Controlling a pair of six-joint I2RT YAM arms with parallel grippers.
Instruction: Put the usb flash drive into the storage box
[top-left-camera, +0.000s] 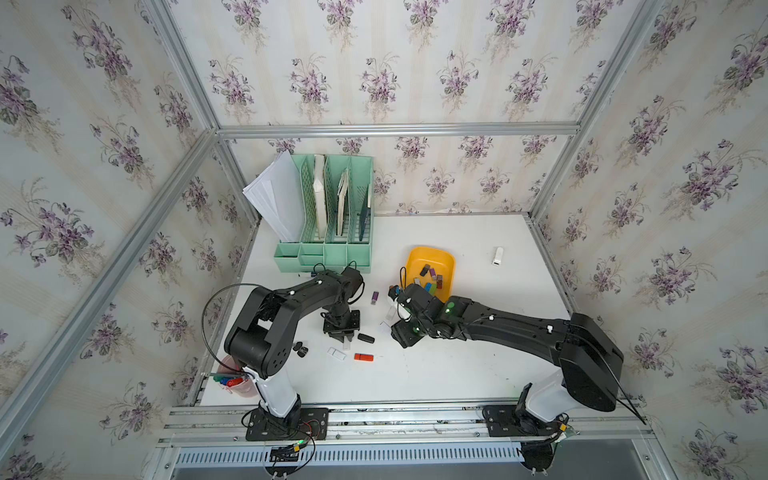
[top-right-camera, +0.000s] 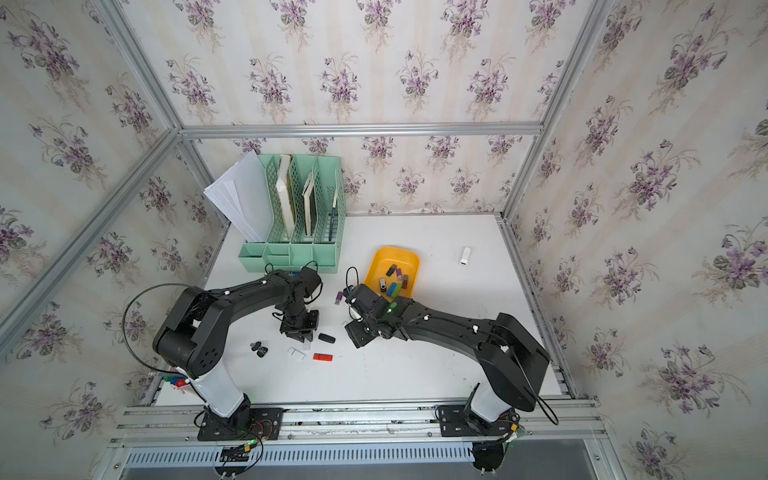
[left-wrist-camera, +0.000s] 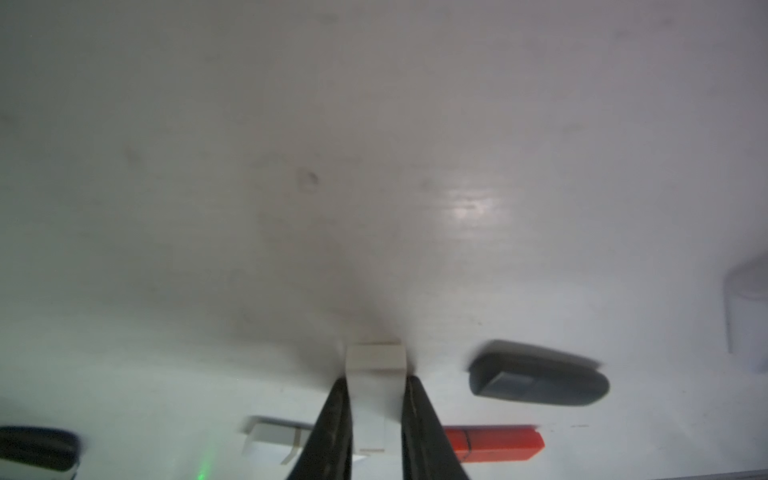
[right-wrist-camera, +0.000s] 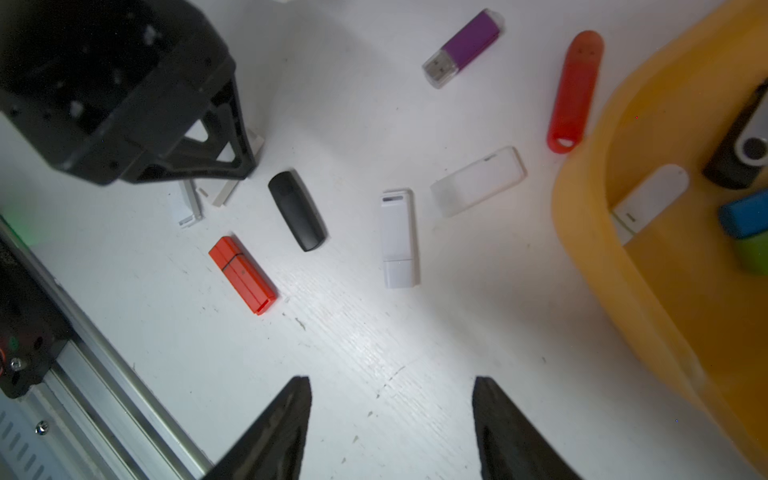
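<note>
In the left wrist view my left gripper is shut on a white usb flash drive, its pale end sticking out beyond the fingertips. The drive is low at the table; I cannot tell whether it still touches it. The yellow storage box stands right of centre in the right wrist view, with several drives inside. My right gripper is open beside the box, nothing between its fingers. On the table lie a white drive, a clear one, a black one and a red one.
A purple drive and a red one lie near the box. The green file organizer fills the back left. At the far right lies a white object. Table space right of the box is mostly clear.
</note>
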